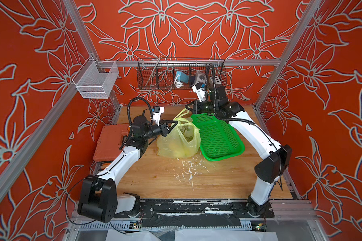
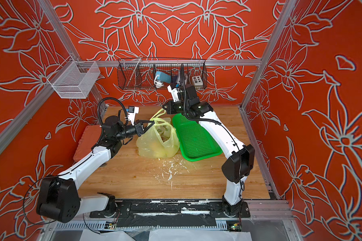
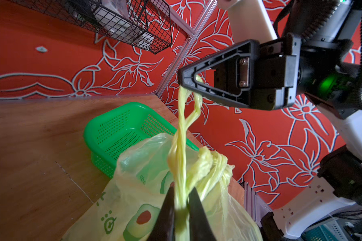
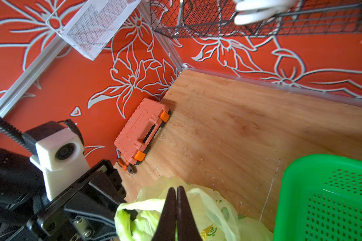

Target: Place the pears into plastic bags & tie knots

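A pale yellow plastic bag (image 1: pixel 177 144) stands on the table with its side gaping; rounded yellowish shapes show faintly through the plastic low in the bag (image 2: pixel 158 150). My left gripper (image 1: pixel 176 122) is shut on one gathered part of the bag's top. In the left wrist view a twisted strand (image 3: pixel 181 160) rises from between its fingers to my right gripper, which is shut on that strand, higher up and farther back. The right wrist view shows its dark fingertips (image 4: pixel 172 196) closed together over the bag. Whether a knot is formed cannot be told.
A green basket (image 1: pixel 219 140), empty, stands close on the bag's right. To the left lies a red case (image 1: pixel 110 142). White scuffs and scratches mark the table in front of the bag. A wire rack (image 1: pixel 181 74) hangs on the back wall.
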